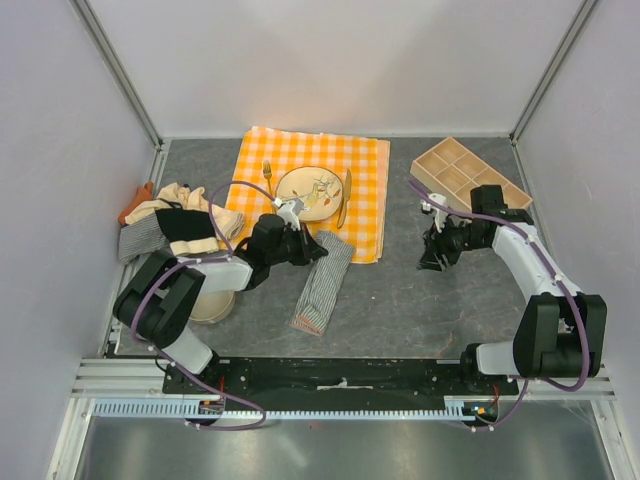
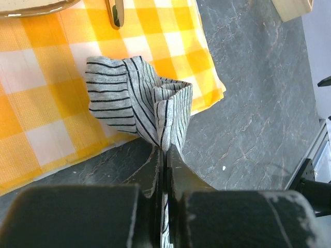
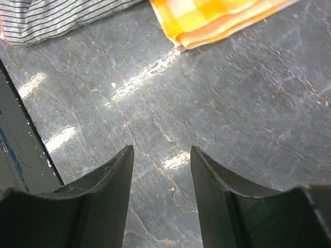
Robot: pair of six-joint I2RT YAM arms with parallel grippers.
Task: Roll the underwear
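Observation:
The grey underwear (image 1: 324, 290) with black stripes lies stretched lengthwise from the yellow checked cloth's lower edge toward the front, its orange-trimmed end nearest the front edge. My left gripper is shut on a bunched part of it near the far end. Folds of the fabric (image 2: 139, 98) spread beyond the fingertips, over the checked cloth. Over bare table at the right, my right gripper stands partly open with nothing between its fingers. In the right wrist view, a stretch of the striped underwear (image 3: 67, 15) shows at the upper left.
The yellow checked cloth (image 1: 370, 190) bears a plate (image 1: 290, 188), a fork (image 1: 267, 175) and a knife (image 1: 346, 195). A compartment box (image 1: 450, 160) stands at the back right. Folded clothes (image 1: 190, 215) pile at the left. Grey table between the arms is clear.

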